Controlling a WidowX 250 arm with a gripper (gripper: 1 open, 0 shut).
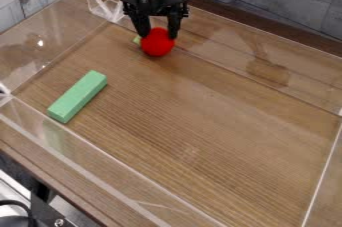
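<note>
The black arm with its gripper (156,21) is at the top centre, directly above and partly over a red round object (158,43). Whether the gripper holds it or is open cannot be made out. A small light green-yellow piece shows just left of the red object, mostly hidden. A green bar (78,97) lies on the wooden table (201,141) at the lower left.
The middle and right of the table are bare. The table's edge runs along the top right and the lower left. Pale translucent material (107,6) is left of the arm.
</note>
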